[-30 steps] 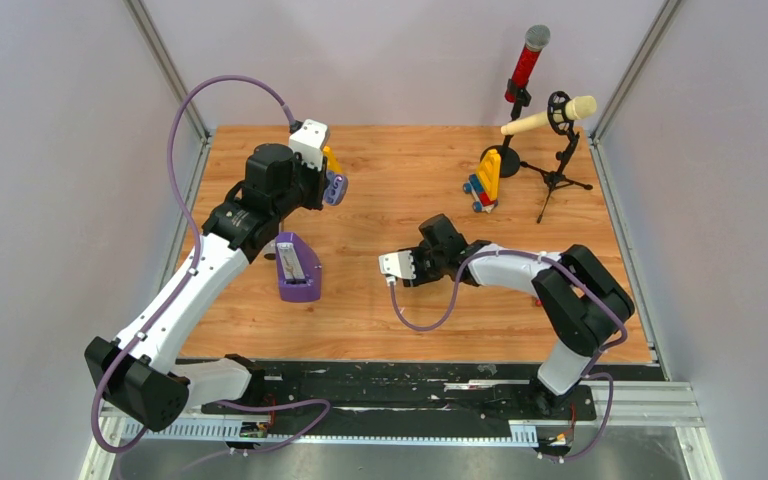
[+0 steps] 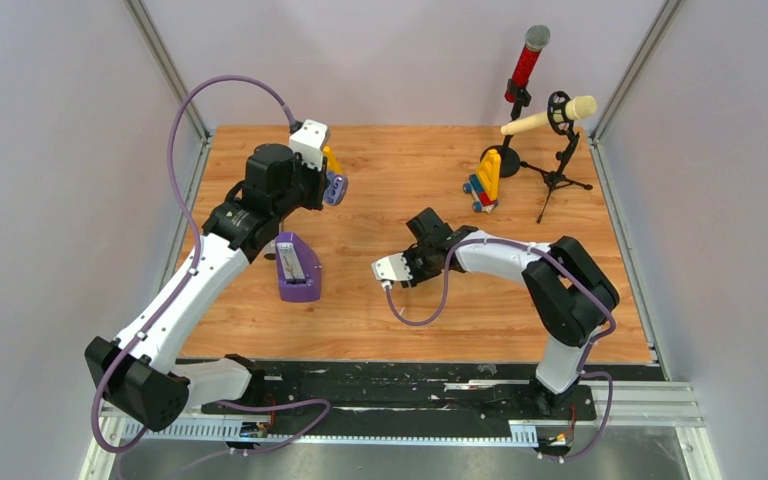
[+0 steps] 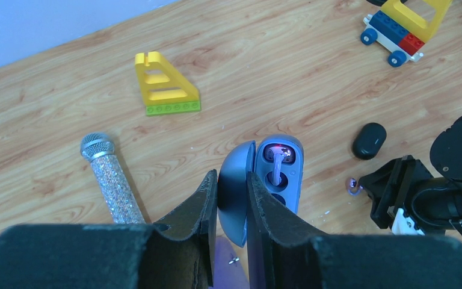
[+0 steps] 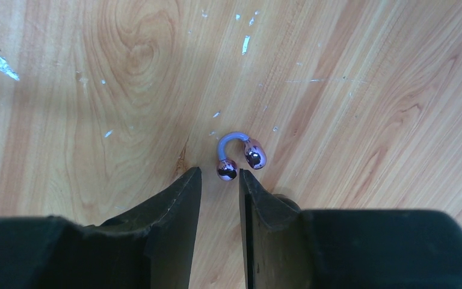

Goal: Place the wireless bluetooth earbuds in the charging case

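My left gripper is shut on the lid of the open blue-purple charging case [image 3: 298,174], holding it above the table. A purple earbud [image 3: 278,165] shows inside the case; whether it is fully seated I cannot tell. In the right wrist view, another earbud [image 4: 225,144], C-shaped with shiny round ends, rests on the wood. My right gripper is part open just above it. One round end appears in line with the gap between the fingertips, the other lies to the right; contact cannot be made out.
A black oval object [image 3: 369,141] lies near the right gripper. Toward the left are a glittery microphone [image 3: 115,180] and a yellow block piece [image 3: 167,87]. A purple holder [image 2: 299,285] stands below the left arm. Toy wheels [image 2: 481,193] and stands [image 2: 557,175] occupy the back right.
The right arm has shifted slightly to the left in the top view, its gripper moving a little with it. My left arm and the case have stayed still.
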